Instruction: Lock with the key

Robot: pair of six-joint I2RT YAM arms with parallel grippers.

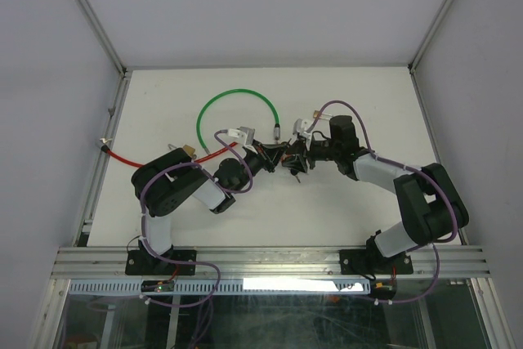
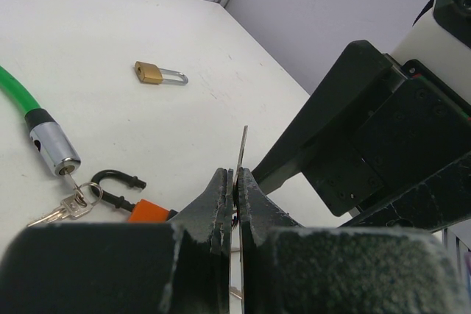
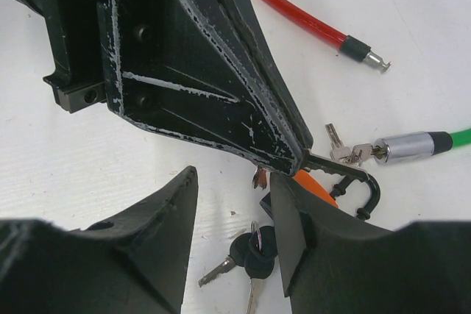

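Observation:
My left gripper is shut; a thin strip shows along its finger seam in the left wrist view, too unclear to name. It is held above an orange padlock with a black U shackle, seen also in the right wrist view (image 3: 315,187), partly hidden by the left gripper's black body. My right gripper stands open just beside them, nothing between its fingertips. Below the padlock, keys with black heads (image 3: 259,259) lie on the white table.
A green cable lock (image 2: 51,141) with keys (image 2: 70,205) in its barrel lies behind. A brass padlock (image 2: 151,73) lies farther back. A red cable (image 3: 309,20) runs across the table. The front middle of the table is clear.

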